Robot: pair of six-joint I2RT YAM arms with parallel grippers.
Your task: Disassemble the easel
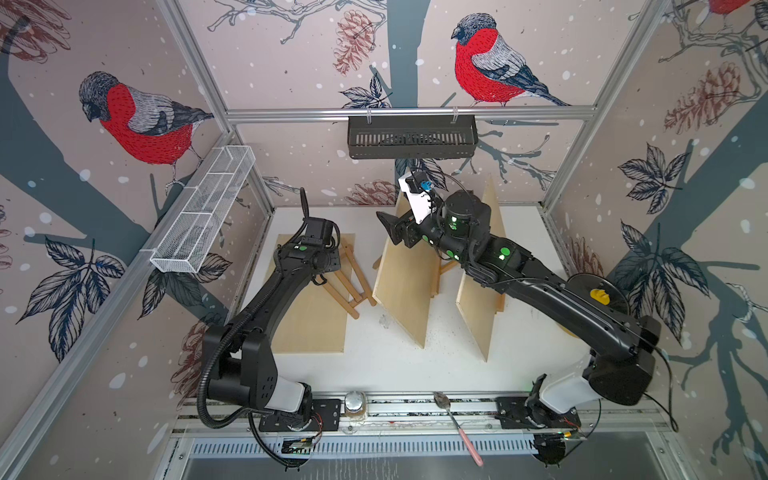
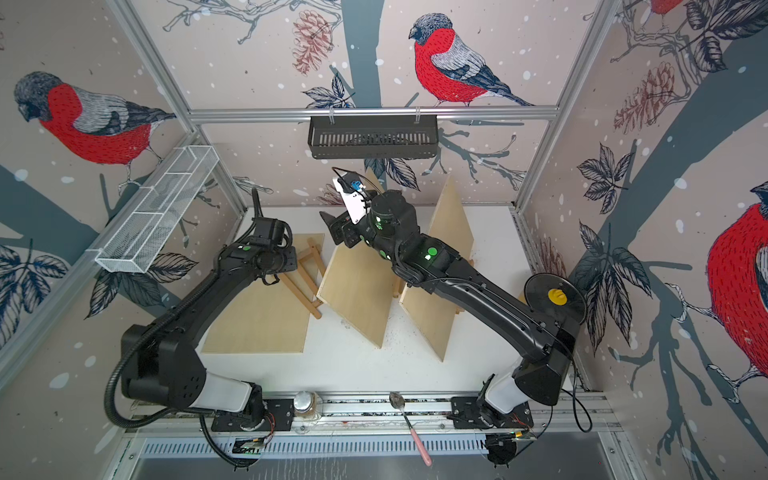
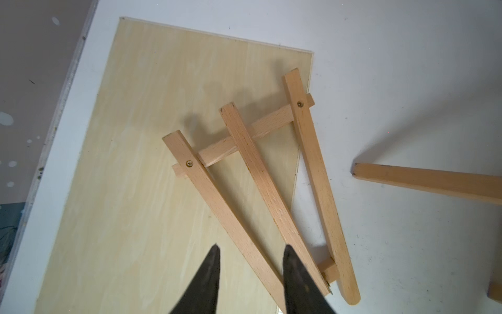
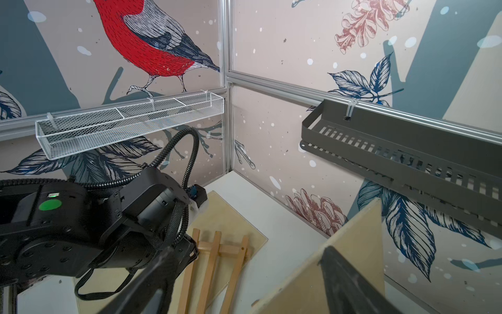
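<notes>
A wooden easel frame (image 3: 318,178) of several slats joined by crossbars lies flat on a plywood board (image 3: 120,172) at the left of the table. My left gripper hangs above it, fingers apart with nothing between them. My right gripper is raised over the upright plywood panels, open and empty. Two plywood panels (image 1: 404,296) stand tilted at the middle and right, with wooden legs partly visible behind them.
A white wire shelf (image 1: 200,208) hangs on the left wall, a grey basket (image 1: 412,140) on the back rail. A spoon (image 1: 468,444) lies on the front rail. Bare table (image 1: 384,368) shows in front.
</notes>
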